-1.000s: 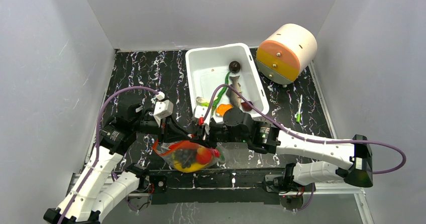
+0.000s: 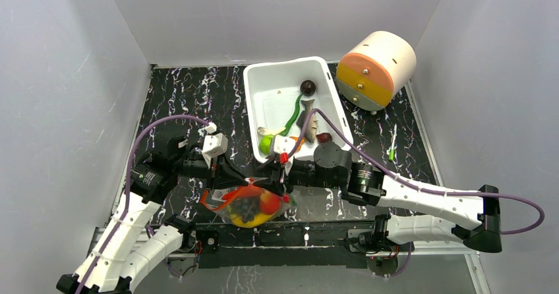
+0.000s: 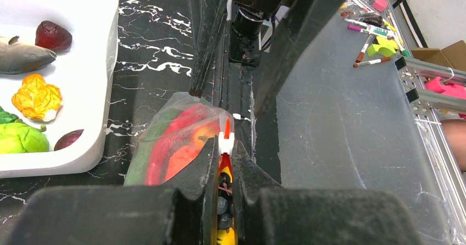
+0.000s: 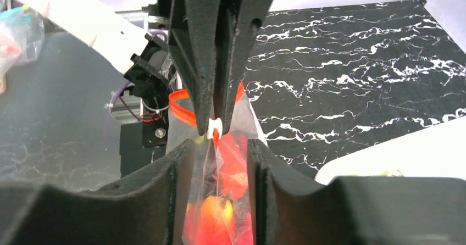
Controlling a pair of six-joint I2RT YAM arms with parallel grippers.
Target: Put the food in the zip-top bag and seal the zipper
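The clear zip bag (image 2: 254, 211) lies at the counter's front edge, with red, yellow and dark foods inside. Its orange zipper strip (image 4: 181, 112) curves in an open loop beside the left fingers. My left gripper is shut on the white zipper slider, which also shows as a small white tab between its tips in the right wrist view. Facing it, my right gripper stands open, its fingers apart with the bag visible beyond the gap. From the left wrist the right fingers (image 3: 206, 63) appear spread above the bag.
Behind the arms a white tray (image 2: 264, 89) holds a fish, a green pepper and several other foods. To its right stand a round-fronted drawer box (image 2: 389, 60) and a thin green-ended tool (image 2: 392, 150). The left side of the counter (image 2: 191, 96) is clear.
The right arm has shifted to the right, drawing its gripper back from the left gripper's tips. The left arm and the bag stay nearly where they were.
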